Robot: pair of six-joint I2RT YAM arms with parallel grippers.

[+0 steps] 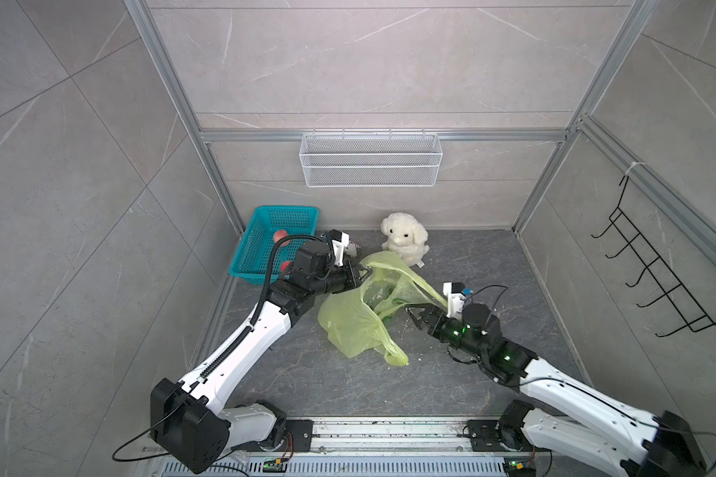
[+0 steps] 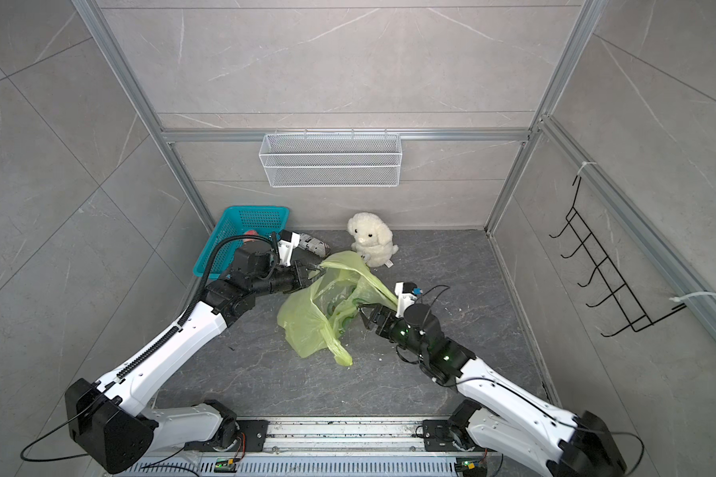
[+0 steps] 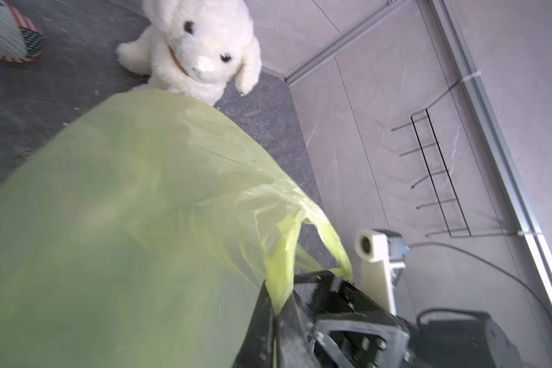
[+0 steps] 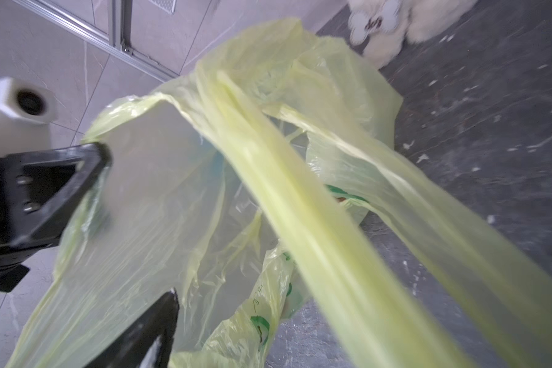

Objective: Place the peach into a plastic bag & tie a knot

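Observation:
A yellow-green plastic bag [image 1: 350, 318] droops between the arms, its mouth spread toward my right arm. My left gripper is shut on a gathered edge of it, beside one handle loop. Near the bag's opening, my right gripper [image 1: 409, 313] stands open; one finger [image 4: 156, 331] shows in the right wrist view, the other is hidden there. A long bag strap [image 4: 300, 227] crosses close in front of that camera. Peaches [image 1: 280, 236] lie in the teal basket, one partly behind my left arm. Whether the bag contains a peach I cannot tell.
The teal basket [image 1: 250, 246] stands at the back left, and a white plush dog [image 1: 404, 237] sits behind the bag. A wire shelf [image 1: 370, 159] hangs on the back wall, a black hook rack [image 1: 652, 258] on the right wall. Floor at the front is clear.

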